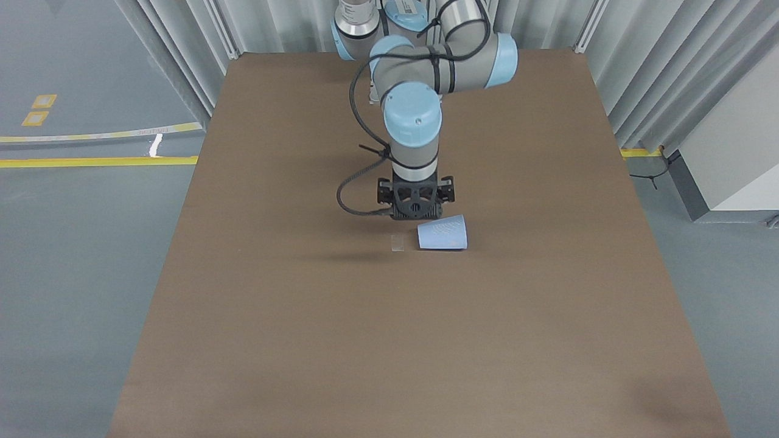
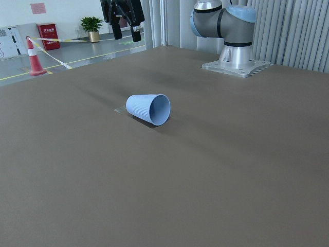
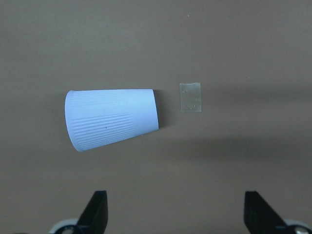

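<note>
A light blue ribbed cup (image 1: 442, 233) (image 2: 141, 106) (image 3: 109, 117) lies on its side on the brown table, its wide open end facing right in the left camera view and left in the wrist view. Beside its narrow end is a small clear square (image 1: 397, 243) (image 3: 190, 97), flat on the surface. My gripper (image 2: 126, 36) hangs above the table near the cup, open, with its fingers wide apart and nothing between them.
The table (image 1: 292, 328) (image 2: 216, 170) is otherwise bare, with free room all round the cup. The arm's base (image 2: 236, 67) stands at the back, near a grey curtain (image 1: 277, 25).
</note>
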